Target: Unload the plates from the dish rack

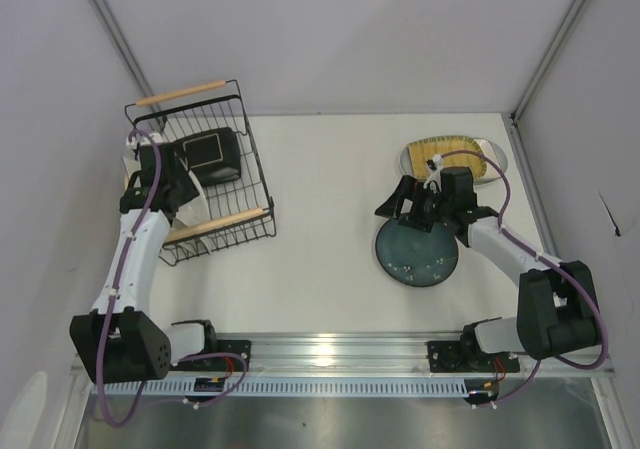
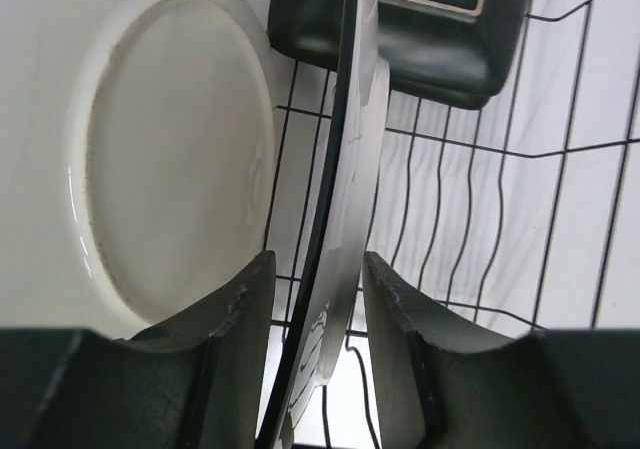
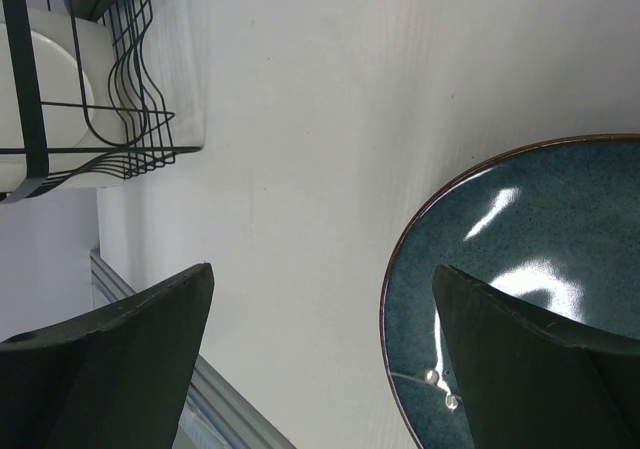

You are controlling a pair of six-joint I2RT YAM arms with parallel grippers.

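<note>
In the left wrist view a white plate with a dark rim [image 2: 345, 189] stands on edge, seen nearly edge-on. My left gripper straddles it, part open, with a gap showing between the plate and the left finger. Left of it is a large white dish [image 2: 180, 139]. A black square dish [image 1: 212, 157] sits deeper in the wire dish rack [image 1: 262, 184]. On the table at right lies a dark teal plate [image 1: 420, 254]. Near its far left rim, my right gripper is open with nothing between its fingers.
At the back right, a yellow dish [image 1: 440, 154] rests on a larger pale plate [image 1: 407, 161]. The table's middle is clear between rack and teal plate. A wooden rail [image 1: 220, 224] runs along the rack's near side.
</note>
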